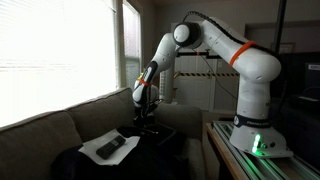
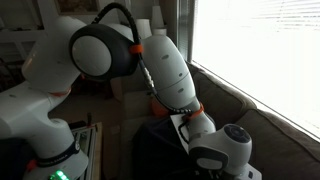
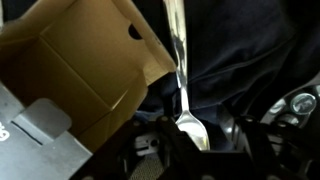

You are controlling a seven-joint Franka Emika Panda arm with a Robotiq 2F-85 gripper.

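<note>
A metal spoon (image 3: 183, 85) lies on dark cloth in the wrist view, its handle running to the top edge and its bowl towards the bottom. My gripper reaches in from the bottom edge, partly open, with its dark fingers on either side of the spoon's bowl. Whether they touch it, I cannot tell. At the sofa's far end, exterior view 1 shows the gripper (image 1: 143, 110) low and small over the dark cloth. The arm (image 2: 222, 148) hides the fingertips in exterior view 2.
Left of the spoon stands an open cardboard box (image 3: 85, 65), close to the gripper. A dark remote (image 1: 110, 147) rests on something white on the sofa (image 1: 45, 135). Metallic round parts (image 3: 303, 103) show at the wrist view's right edge. A wooden table edge (image 1: 240, 160) is near the arm's base.
</note>
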